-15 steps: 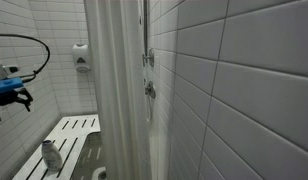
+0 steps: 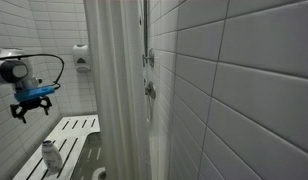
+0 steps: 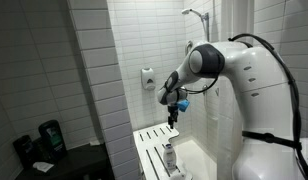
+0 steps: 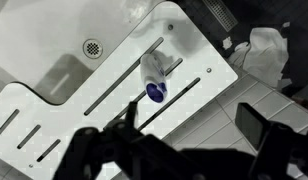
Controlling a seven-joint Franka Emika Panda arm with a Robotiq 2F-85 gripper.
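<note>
A white bottle with a purple cap [image 4: 152,78] stands on the white slotted bench [image 4: 64,130]. From the side, the same bottle [image 2: 52,157] shows near the bench's front end, and in exterior view 2 the bottle [image 3: 169,156] is partly visible low in the frame. My gripper [image 2: 32,110] is open, pointing down above the bench and clear of the bottle. In the wrist view its dark fingers [image 4: 252,124] are spread wide, with nothing held between them. The bottle appears ahead of them, toward the upper part of that view.
A shower curtain [image 2: 119,90] hangs right of the bench. The tiled wall [image 2: 9,130] borders its left side. A dispenser [image 2: 81,58] is fixed to the back wall. Beside the bench are a drain [image 4: 92,48] and crumpled white material [image 4: 265,55] on the dark floor.
Across exterior view 1, my gripper has shifted to the right and slightly lower, so more of the arm shows. The bottle stays where it was.
</note>
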